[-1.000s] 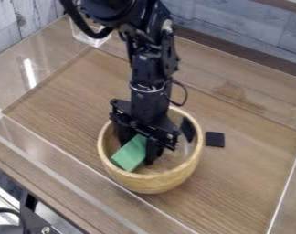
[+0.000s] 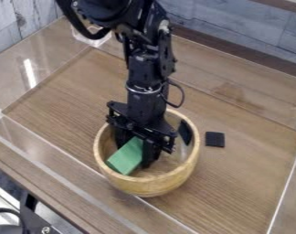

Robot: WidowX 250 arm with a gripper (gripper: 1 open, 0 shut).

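Observation:
A wooden bowl (image 2: 162,184) sits on the table in the lower middle. Inside it, toward the left, lies a green object (image 2: 125,156), tilted and partly covered by the black gripper (image 2: 141,146). The gripper reaches down into the bowl from above and is shut on the green object; its fingertips are dark and hard to make out against the bowl's inside.
A small black square (image 2: 216,139) lies on the table just right of the bowl. The wooden table (image 2: 65,101) is otherwise clear to the left and right. A clear container stands at the far top left, partly hidden by the arm.
The gripper and the green object have shifted very slightly left together with the bowl. Otherwise little differs.

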